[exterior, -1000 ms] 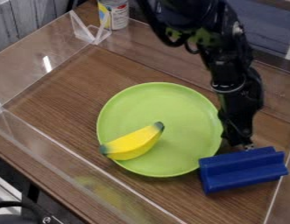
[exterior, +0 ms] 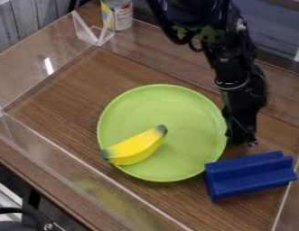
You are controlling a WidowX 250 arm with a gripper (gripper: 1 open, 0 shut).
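A yellow toy banana (exterior: 135,147) lies on the left part of a round green plate (exterior: 163,113). My black gripper (exterior: 241,138) is low at the plate's right edge, just behind the blue block-shaped object (exterior: 249,177). Its fingertips are dark and small in view, with nothing visible held between them; it appears shut.
The blue object lies at the front right, beside the plate. A can (exterior: 116,13) and a clear plastic piece (exterior: 91,32) are at the back left. Bare wooden surface (exterior: 61,104) lies left of the plate, inside clear edges.
The plate, with the banana on it, has shifted slightly to the left. My gripper has moved very slightly left.
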